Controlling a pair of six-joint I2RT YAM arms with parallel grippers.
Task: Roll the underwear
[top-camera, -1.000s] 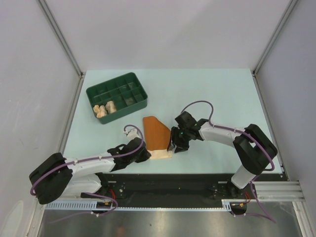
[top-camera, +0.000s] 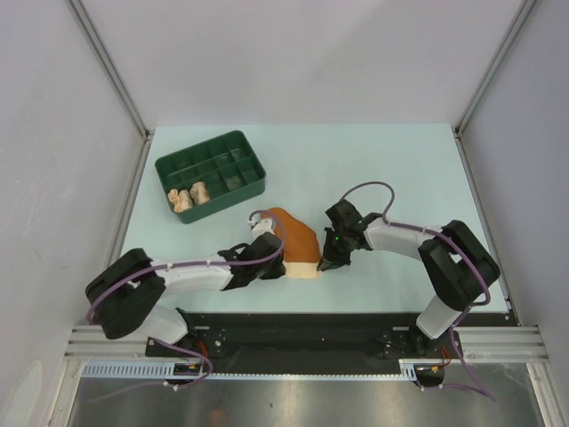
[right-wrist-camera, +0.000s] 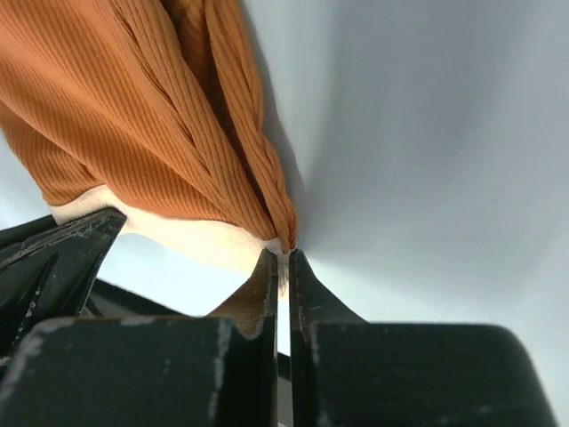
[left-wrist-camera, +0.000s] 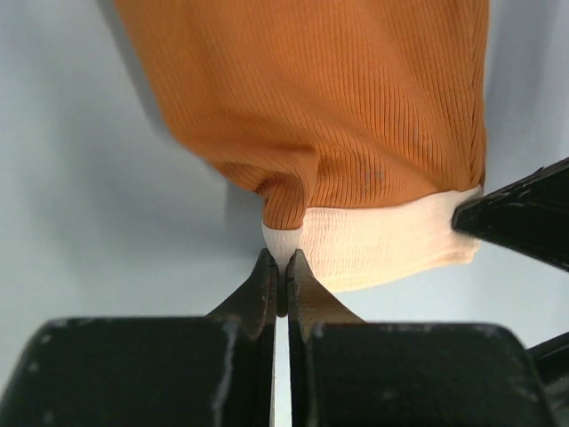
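The orange underwear [top-camera: 295, 238] with a cream waistband [top-camera: 300, 268] lies folded on the pale table. In the left wrist view my left gripper is shut on the waistband's left end [left-wrist-camera: 282, 240], pinched into a narrow neck. In the right wrist view my right gripper is shut on the waistband's right end, where the cream and orange fabric [right-wrist-camera: 178, 124] gathers. In the top view the two grippers stand at either lower corner of the underwear, my left gripper [top-camera: 281, 270] and my right gripper [top-camera: 322, 265].
A green divided organizer [top-camera: 231, 178] with rolled beige items [top-camera: 200, 194] in some compartments sits at the back left. The table [top-camera: 373, 156] is clear at the back right and along the front.
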